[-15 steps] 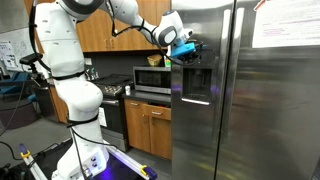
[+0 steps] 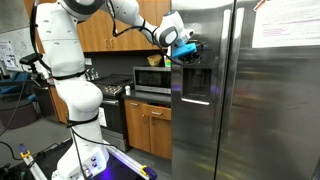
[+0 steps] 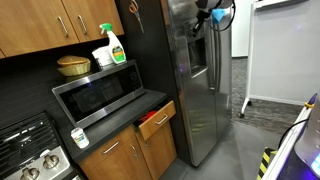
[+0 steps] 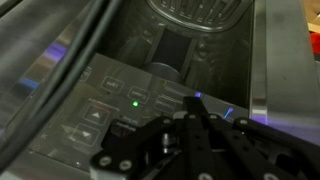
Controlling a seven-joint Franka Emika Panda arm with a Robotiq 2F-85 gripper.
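Note:
My gripper is shut, its black fingers together with nothing showing between them. It is right in front of the dark control panel (image 4: 120, 108) of the fridge's dispenser. A green light glows on the panel, and small blue lights show close to the fingertips. Whether the fingertips touch the panel I cannot tell. Behind the panel in the wrist view is the dispenser recess (image 4: 215, 45). In the first exterior view, the arm reaches across at height to the steel fridge (image 2: 195, 130), with the dispenser (image 2: 196, 85) just below the gripper.
A drawer (image 3: 157, 124) left of the fridge stands pulled out, with something red near it. On the microwave (image 3: 100, 100) are a basket (image 3: 73, 66) and a spray bottle (image 3: 113, 44). A white tub (image 3: 79, 137) sits on the counter. The floor before the fridge is clear.

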